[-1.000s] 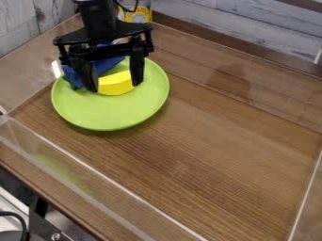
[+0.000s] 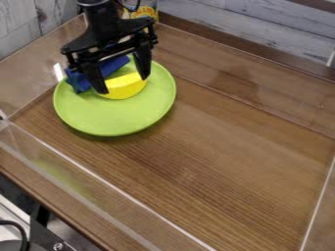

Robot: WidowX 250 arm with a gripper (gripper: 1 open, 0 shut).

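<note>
My black gripper (image 2: 108, 57) hangs over a green plate (image 2: 112, 116), open, with its two fingers spread over the objects on the plate. A yellow piece (image 2: 125, 85) lies on the plate just beneath the gripper, partly covered by it. A blue piece (image 2: 80, 78) sits at the plate's back left, also partly behind the gripper; whether either finger touches these pieces I cannot tell.
A yellow can or container (image 2: 144, 14) stands at the back behind the arm. The wooden table (image 2: 229, 167) is clear to the right and front. Its left edge runs close to the plate, with dark cables (image 2: 16, 235) below.
The gripper has shifted and turned slightly over the plate, its fingers now standing at a somewhat different angle. The plate and the pieces look unmoved.
</note>
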